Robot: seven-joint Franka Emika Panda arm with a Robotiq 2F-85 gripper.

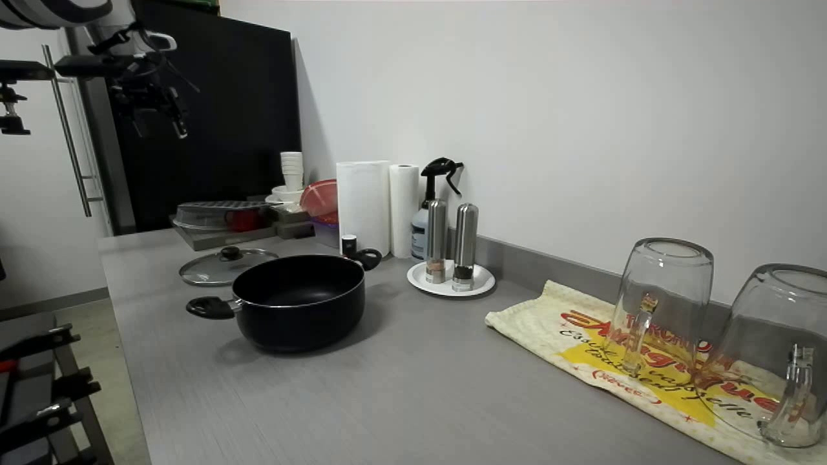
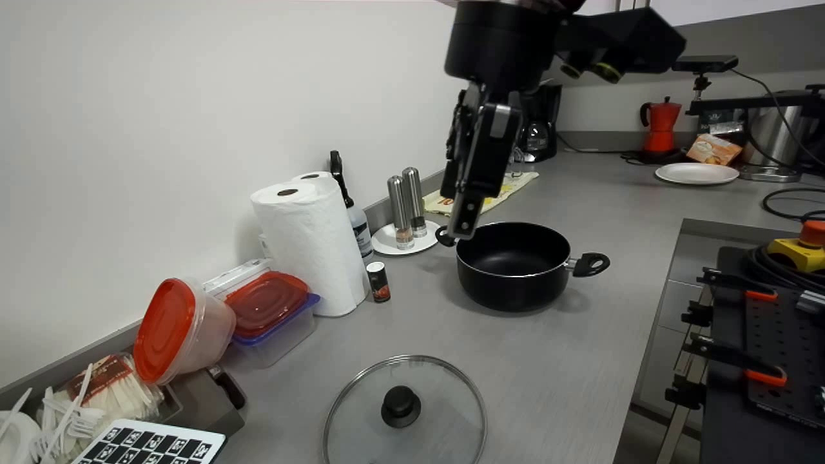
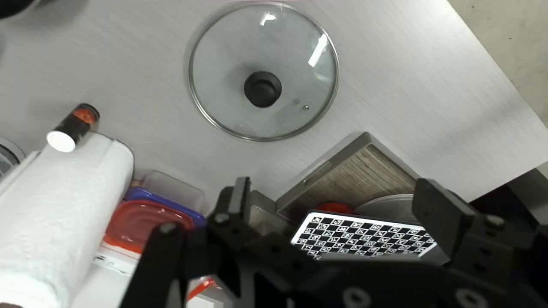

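High above the counter's far end, my gripper is open, its two fingers wide apart with nothing held between them. Below it in the wrist view, the round glass lid [image 3: 221, 97] with a black knob [image 3: 263, 89] lies flat on the counter. The same lid [image 2: 433, 433] shows at the bottom of exterior view 2. A black two-handled pot [image 1: 302, 318] stands uncovered beside the lid and looks empty inside. In exterior view 2 my gripper [image 2: 475, 182] hangs in front of part of the pot [image 2: 514, 286].
Paper towel rolls [image 2: 309, 247], a small spice jar [image 2: 378, 281] and red-lidded containers [image 2: 267, 309] line the wall. Two mills [image 1: 463, 244] stand on a white plate [image 1: 451, 289]. Glass jugs [image 1: 663, 310] rest on a cloth [image 1: 554, 325]. The counter's middle is clear.
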